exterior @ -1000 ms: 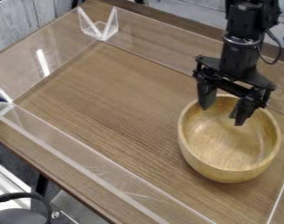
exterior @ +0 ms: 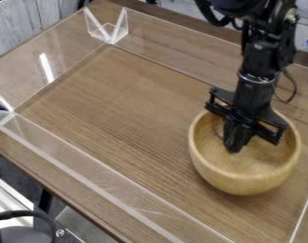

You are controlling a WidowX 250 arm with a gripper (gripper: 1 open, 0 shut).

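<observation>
A large light-coloured wooden bowl [exterior: 232,171] sits on the wooden table at the right. My black gripper [exterior: 237,139] reaches down into the bowl from above, its lower end inside over the bowl's back half. The fingertips are dark and partly hidden, and I see nothing held between them.
The wooden table [exterior: 93,133] is clear across its middle and left. A clear plastic piece [exterior: 107,28] stands at the back left. Black cables lie at the front left corner, beyond the table's edge.
My gripper has come down from above the bowl's back rim into the bowl. The bowl appears shifted slightly left and toward the back.
</observation>
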